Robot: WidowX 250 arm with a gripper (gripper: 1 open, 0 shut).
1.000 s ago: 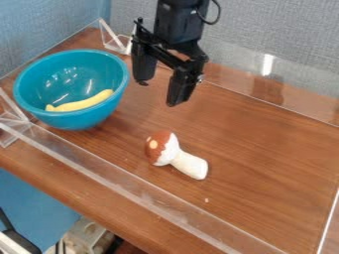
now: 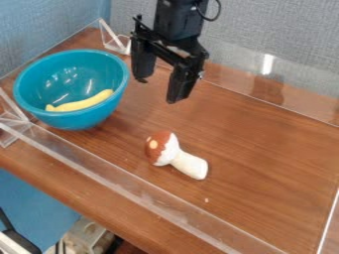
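My black gripper (image 2: 162, 74) hangs in the upper middle over the wooden table, its fingers spread open with nothing between them. To its left sits a teal bowl (image 2: 99, 111) holding a yellow banana-like piece (image 2: 77, 103). Below the gripper, nearer the front, a toy mushroom (image 2: 175, 155) with an orange-and-white cap and white stem lies on its side.
The table (image 2: 259, 169) is bare on the right. Clear plastic edging runs along the front and back. A grey speckled wall stands behind, and a blue surface shows below the table's front left.
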